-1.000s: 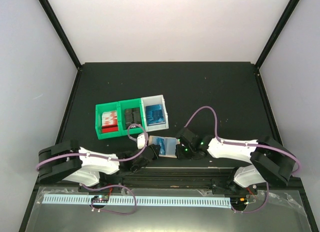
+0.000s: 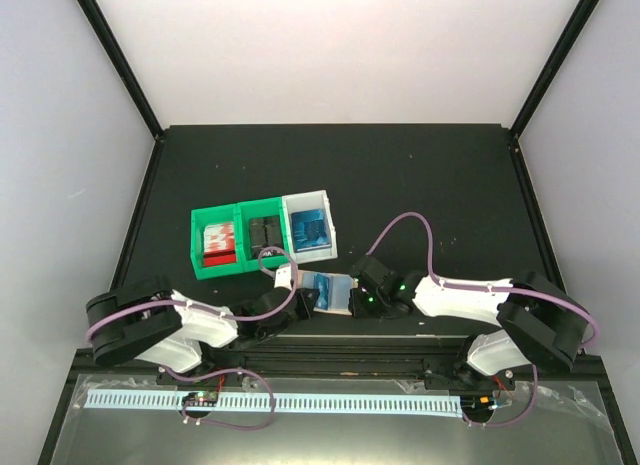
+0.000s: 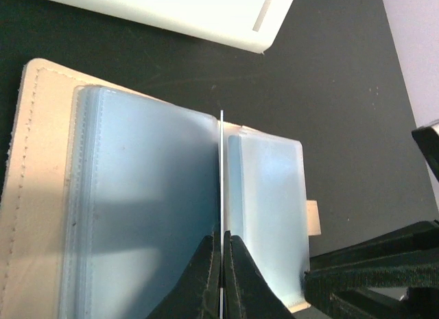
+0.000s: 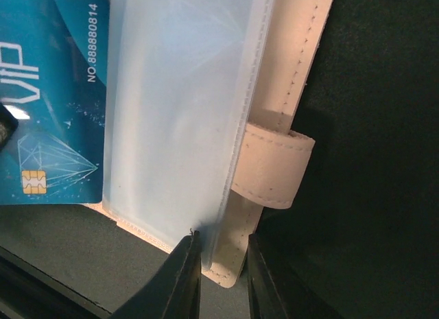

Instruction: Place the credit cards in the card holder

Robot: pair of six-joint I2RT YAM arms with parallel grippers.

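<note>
The open card holder, tan with clear sleeves, lies at the table's front between my grippers. My left gripper is shut over its middle on the thin edge of an upright card, seen edge-on. In the right wrist view that blue VIP card shows beside the clear sleeve. My right gripper is shut on the holder's lower edge at the sleeve corner.
Green bins with red-white and dark cards and a white bin with blue cards stand behind the holder. The back and right of the black table are clear.
My left arm has shifted slightly toward the right, with the card over the holder. The right arm stays in place.
</note>
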